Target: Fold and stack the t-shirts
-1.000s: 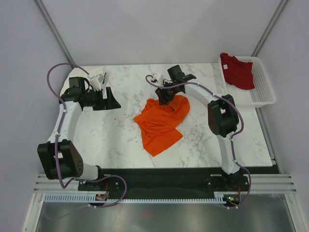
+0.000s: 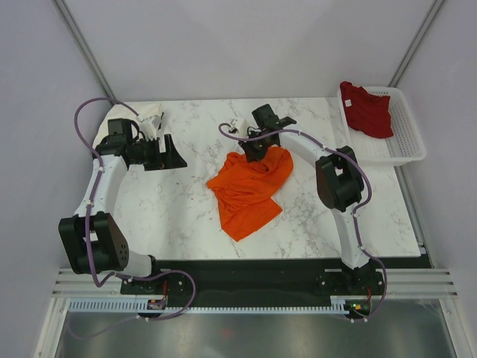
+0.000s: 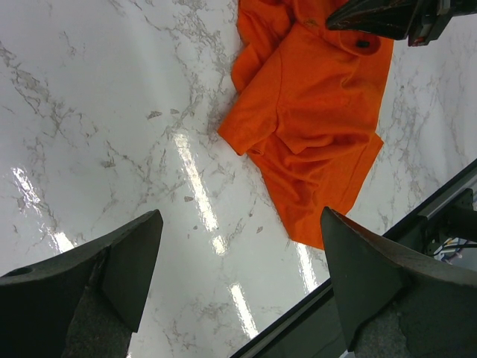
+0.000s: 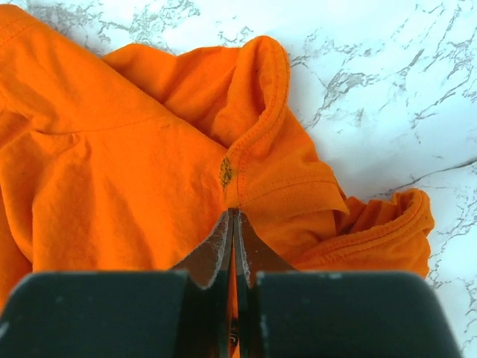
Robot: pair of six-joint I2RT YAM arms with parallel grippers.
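Note:
A crumpled orange t-shirt [image 2: 252,190] lies on the marble-patterned table, its lower end spread toward the front and its top bunched at the back. My right gripper points down at the bunched part beside a dark patch on a seam. Its fingers are together with the tips against the fabric; whether any cloth is pinched between them is hidden. Left of the shirt, my left gripper stands wide open over bare table, holding nothing. A dark red folded cloth [image 2: 367,110] lies in a white basket [image 2: 409,133] at the back right.
A pale flat item [image 2: 151,111] sits at the back left, partly under the left arm. Bare table [image 2: 175,216] lies left of the shirt and also to its right. The dark front edge [image 2: 246,269] runs close below the shirt.
The right gripper has come down and slightly to the left onto the bunched top of the shirt. Neither the left arm nor the shirt has visibly moved.

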